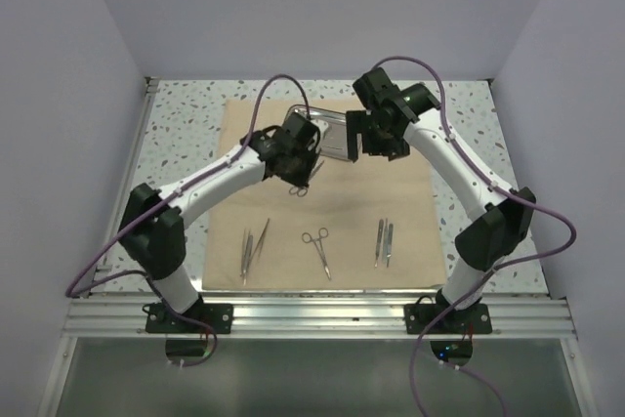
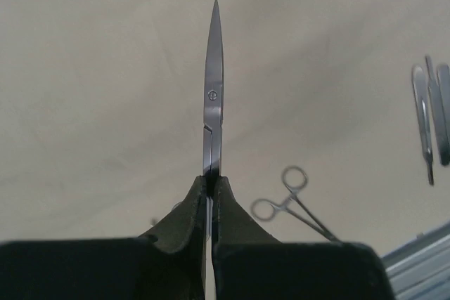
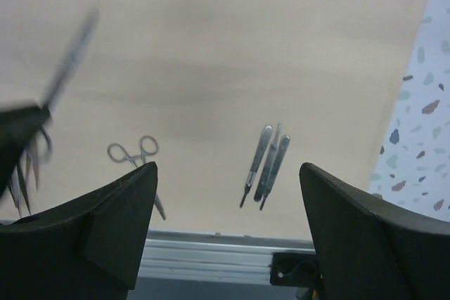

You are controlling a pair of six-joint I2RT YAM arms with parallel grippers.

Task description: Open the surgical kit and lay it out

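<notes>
Surgical scissors [image 2: 213, 82] are in my left gripper, which is shut on them, blade pointing away; in the top view it hangs just below the metal tray [image 1: 334, 144]. My right gripper is open over the right side of the cloth, nothing between its fingers. On the beige cloth [image 1: 361, 202] lie a clamp [image 1: 320, 251] at front centre, several slim handles [image 1: 379, 241] at front right, and several thin instruments [image 1: 249, 249] at front left.
The speckled table [image 1: 166, 124] shows around the cloth. The middle of the cloth is clear. Both arms reach over it from the front corners.
</notes>
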